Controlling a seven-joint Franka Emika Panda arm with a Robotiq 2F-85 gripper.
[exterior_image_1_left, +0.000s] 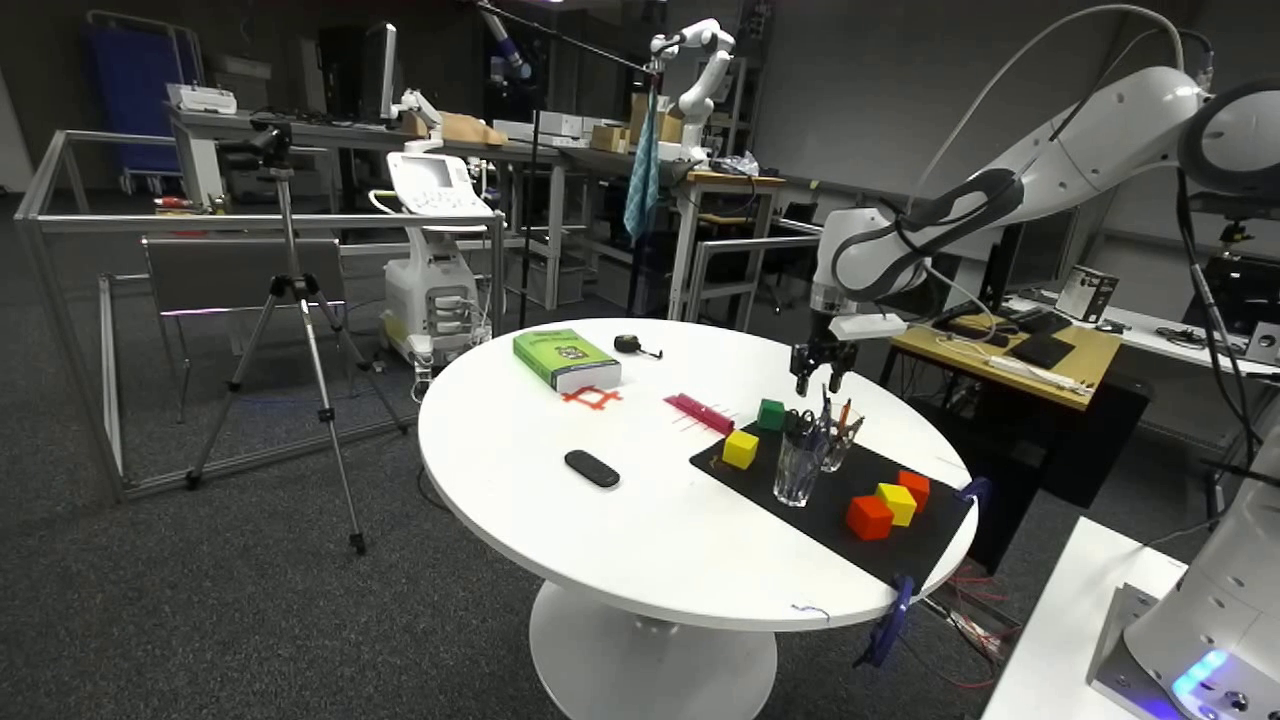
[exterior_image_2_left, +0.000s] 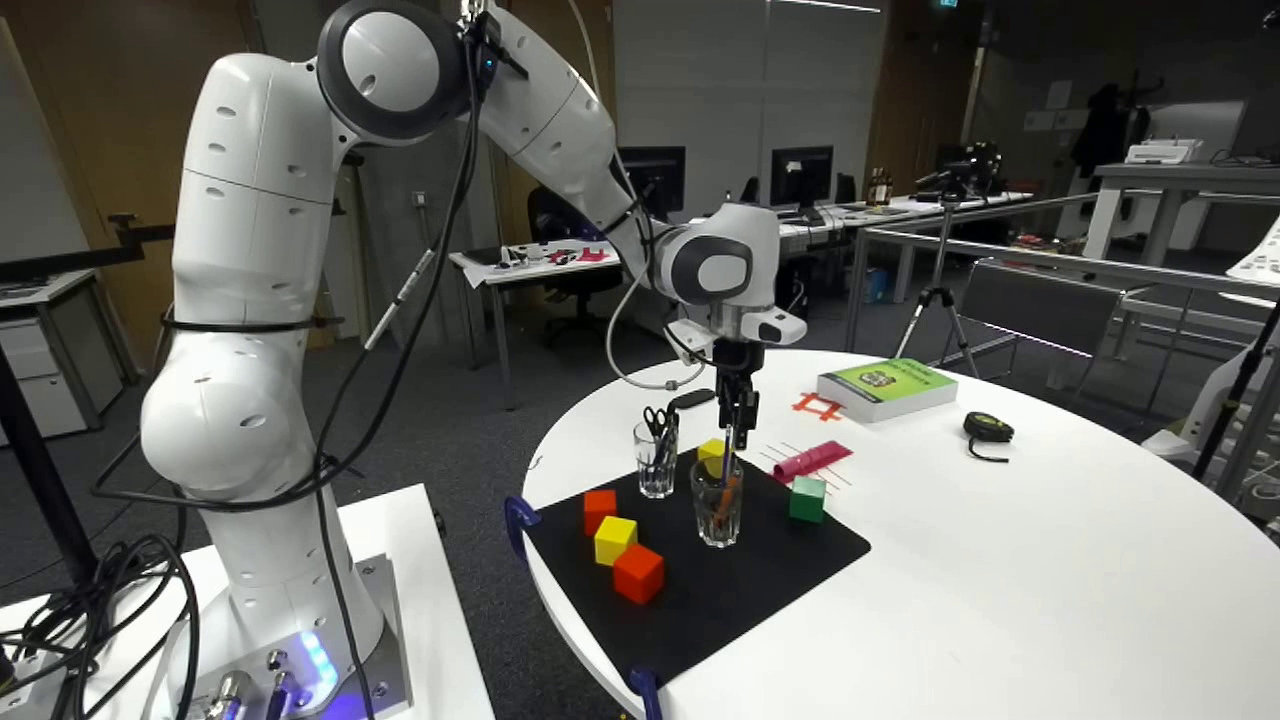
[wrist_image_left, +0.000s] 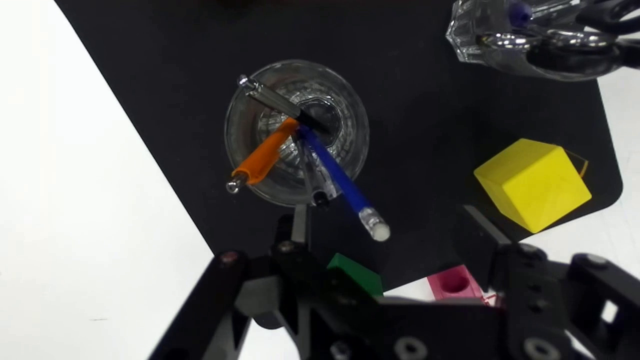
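My gripper is open above the table, its fingers apart with nothing gripped. In the wrist view, a blue pencil points up toward the gap between the fingertips. It leans in a clear glass with an orange pen and other pens. The glass stands upright on a black mat, and the gripper hangs over it in exterior view 2. Whether a finger touches the pencil is not clear.
A second glass with scissors stands close by. Yellow, green and red cubes sit around on the mat. A pink holder, green book and black remote lie beyond it. White table is clear in front of the book.
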